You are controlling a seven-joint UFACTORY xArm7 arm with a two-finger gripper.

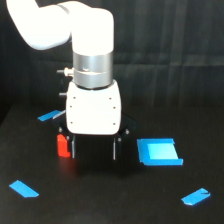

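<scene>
My gripper (93,147) hangs over the middle of the dark table, its white body large in view, fingers pointing down and apart with nothing visible between them. A red block (63,145) stands at the left, partly behind the left finger or just beside it. To the right, a blue square (159,152) with a lighter centre lies on the table.
Blue tape pieces lie at the front left (24,189), front right (196,197) and back left (49,115). The front middle of the table (110,200) is clear. A dark curtain closes off the back.
</scene>
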